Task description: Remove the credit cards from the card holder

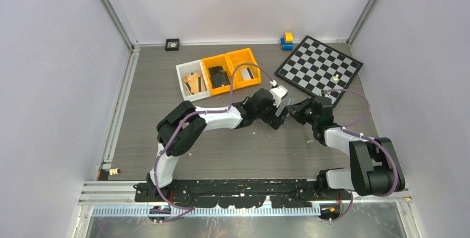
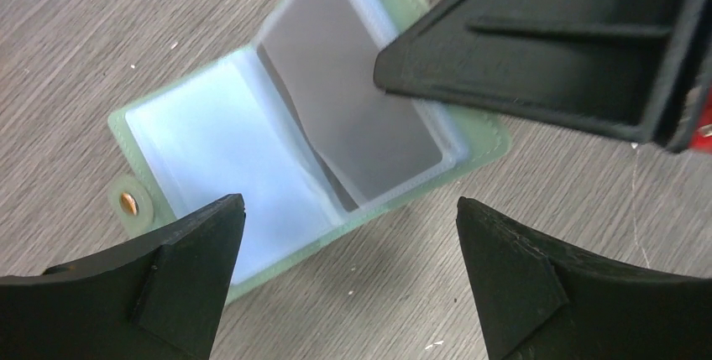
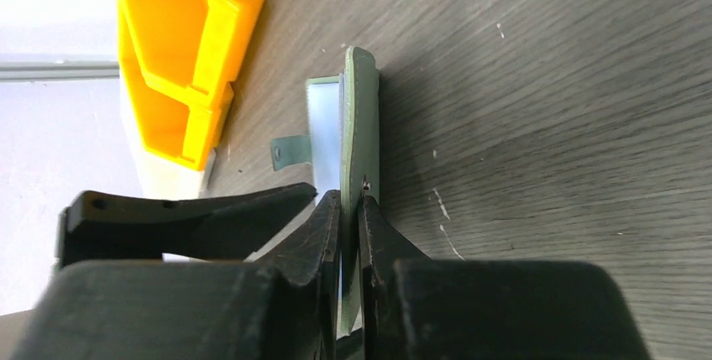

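The card holder [image 2: 227, 142], green-edged with pale inner pages and a grey panel [image 2: 353, 100], is spread out in the left wrist view. Whether that panel is a card cannot be told. My right gripper is shut on the holder's edge, which stands nearly upright in the right wrist view. Facing the pages, my left gripper is open, its two fingers apart, the left one overlapping a pale page and the right one below the holder's lower edge. From the top, only a thin sliver of the holder [image 1: 290, 101] shows between the two grippers.
Behind the left arm stand a white bin [image 1: 194, 98] with tan cards and orange bins [image 1: 226, 59] holding a black item and a pale card. A checkered board [image 1: 320, 67] lies at the back right. The table's front middle is clear.
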